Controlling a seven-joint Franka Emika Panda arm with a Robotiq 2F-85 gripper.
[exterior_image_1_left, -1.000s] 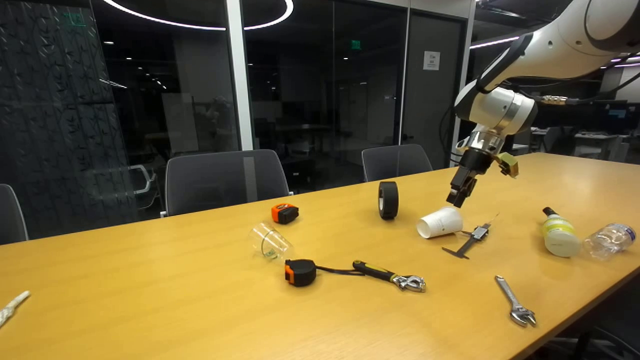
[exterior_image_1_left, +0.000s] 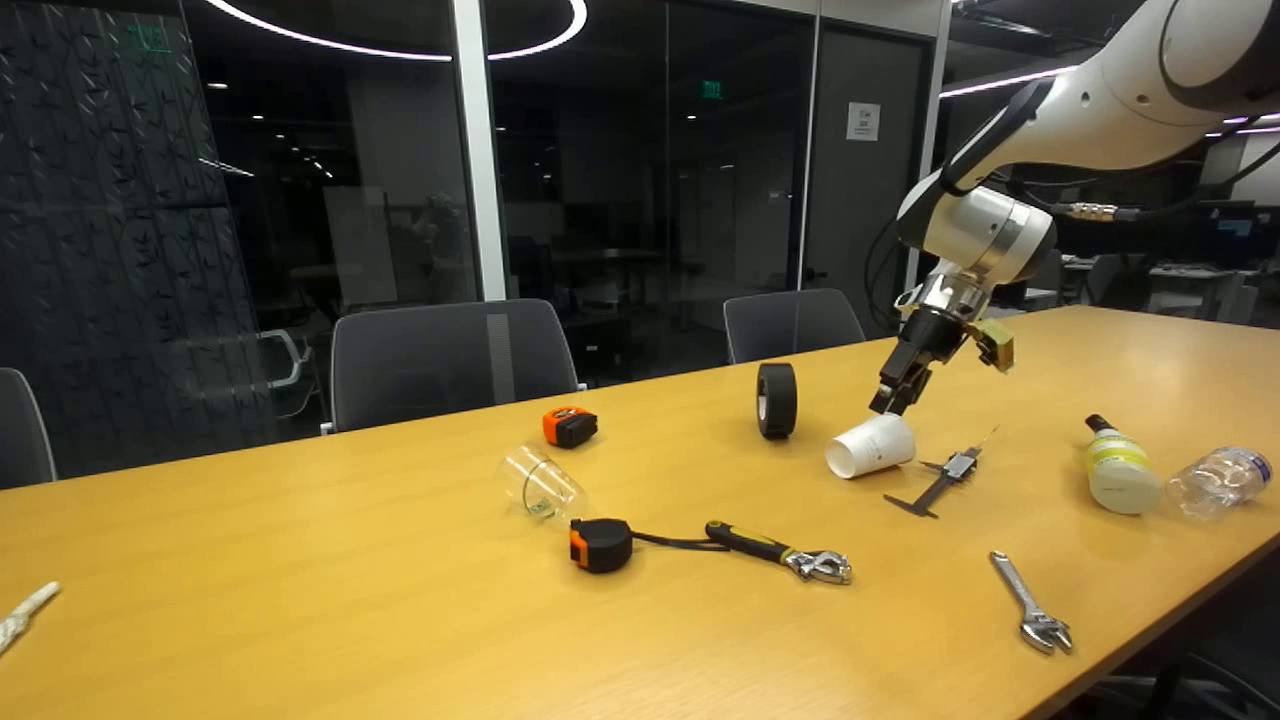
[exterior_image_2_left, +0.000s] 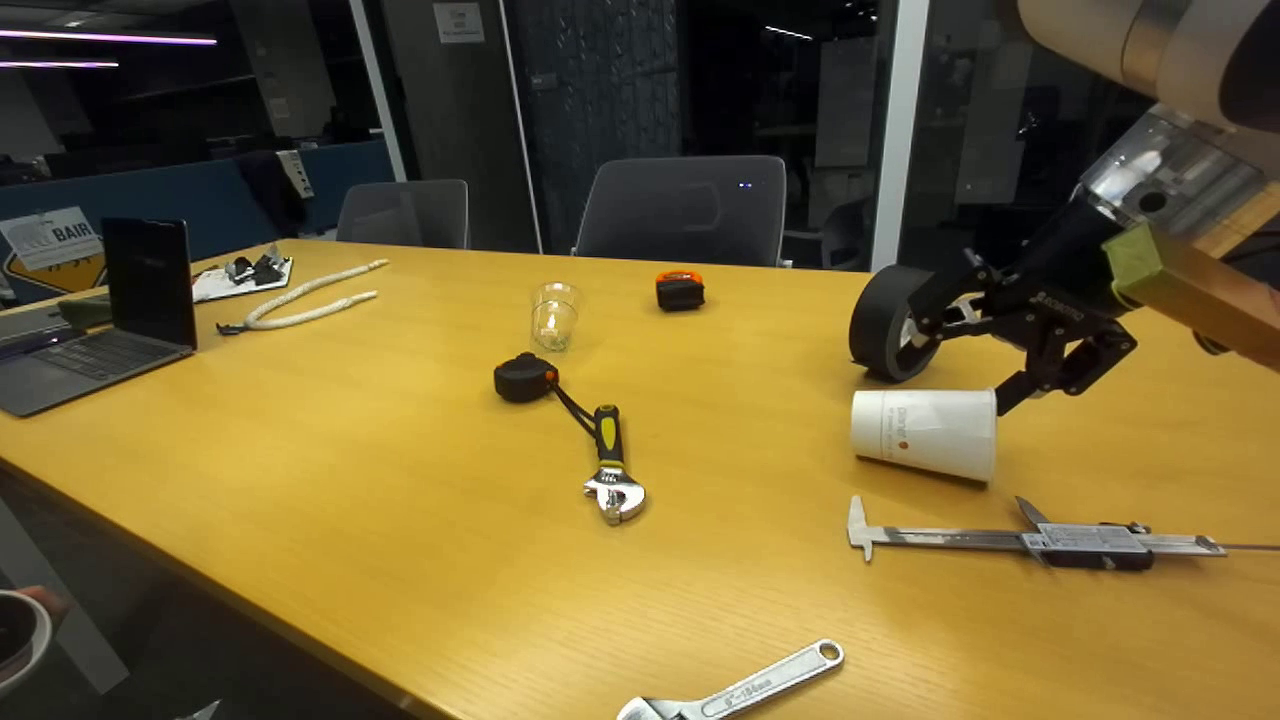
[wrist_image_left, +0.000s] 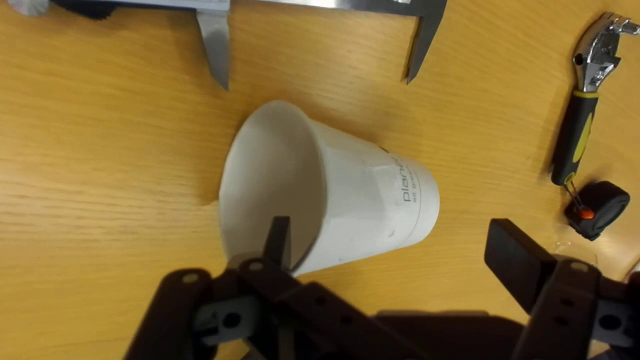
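Note:
A white paper cup (exterior_image_1_left: 871, 446) lies on its side on the table. In exterior view 2 the cup (exterior_image_2_left: 924, 432) has its wider end to the right, close to one fingertip of my gripper (exterior_image_2_left: 966, 360). From the wrist, I see the open mouth of the cup (wrist_image_left: 366, 192) facing left. My gripper is open, its fingers wide apart with nothing held. The left finger (wrist_image_left: 277, 243) overlaps the lower part of the cup's rim; whether it touches, I cannot tell. The right finger (wrist_image_left: 519, 258) stands over bare table, beyond the cup's base.
Calipers (exterior_image_2_left: 960, 540) lie close beside the cup, and a black tape roll (exterior_image_1_left: 777, 401) stands behind it. An adjustable wrench (exterior_image_1_left: 780, 552), tape measure (exterior_image_1_left: 600, 545) and clear cup (exterior_image_1_left: 542, 482) are farther left. A bottle (exterior_image_1_left: 1120, 468) lies to the right.
My gripper has moved down and left in exterior view 1, closer to the cup, and its fingers now look spread. The cup has shifted slightly left.

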